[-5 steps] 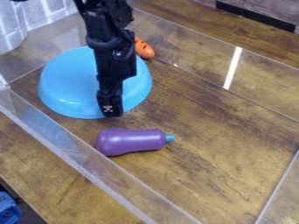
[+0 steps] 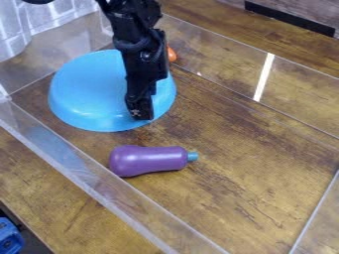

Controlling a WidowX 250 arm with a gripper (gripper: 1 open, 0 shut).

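Observation:
My black gripper (image 2: pixel 138 97) reaches down from the top onto a large light-blue disc-like object (image 2: pixel 82 94), its tips over the disc's right part; whether they are open or shut is hard to tell. A purple eggplant-like toy (image 2: pixel 146 159) with a teal tip lies on the wooden floor just in front of the disc. An orange object (image 2: pixel 172 53), perhaps a carrot, lies behind the arm, partly hidden.
Clear plastic walls run along the left and near side. The wooden surface (image 2: pixel 252 159) to the right is bare. A small blue object (image 2: pixel 7 238) sits outside at the bottom left corner.
My gripper has shifted right and slightly back, and the blue disc has moved slightly right and back with it. More of the orange object is hidden behind the arm.

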